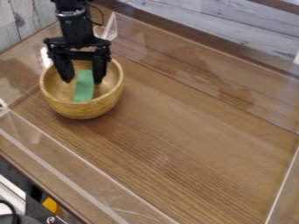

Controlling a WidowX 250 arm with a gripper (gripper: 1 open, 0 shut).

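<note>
A wooden bowl (97, 105) stands at the upper left of the table, with a green block (84, 86) lying inside it. My black gripper (82, 72) has its open fingers down in the bowl, around the upper part of the green block. Whether they touch it I cannot tell.
The wooden table (193, 149) is clear across the middle and right. A pale wall runs along the back and left. At the bottom left edge are dark cables and a small yellow object (51, 205).
</note>
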